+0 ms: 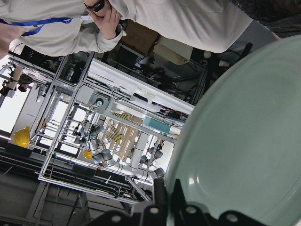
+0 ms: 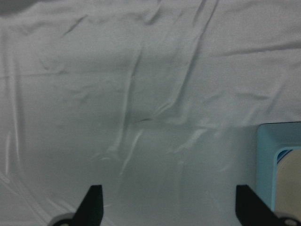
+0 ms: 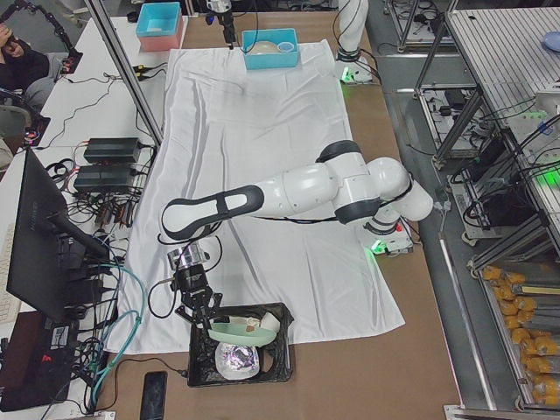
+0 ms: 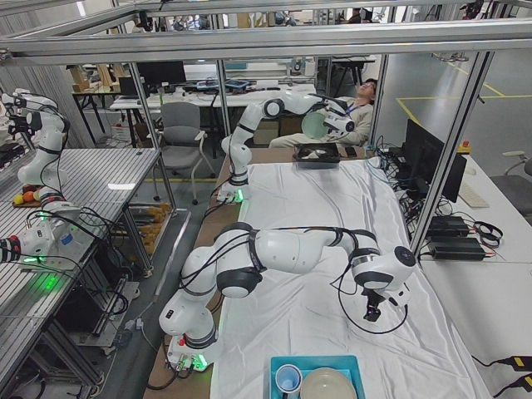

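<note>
In the camera left view my left gripper (image 3: 199, 313) is shut on the rim of a pale green plate (image 3: 245, 335), tilted steeply over a black bin (image 3: 285, 366) holding a foil-covered round item (image 3: 236, 362) and pale items. The plate (image 1: 249, 136) fills the right of the left wrist view. My right gripper (image 4: 374, 307) stands open above the white cloth (image 2: 141, 94), near a blue bin (image 2: 267, 165) holding a beige plate (image 4: 328, 386) and a blue cup (image 4: 288, 378).
The white cloth between the two bins is clear. A monitor, cables and black boxes line one side of the table. A phone (image 3: 153, 394) lies beside the black bin. A seated person (image 4: 357, 125) is behind the far end.
</note>
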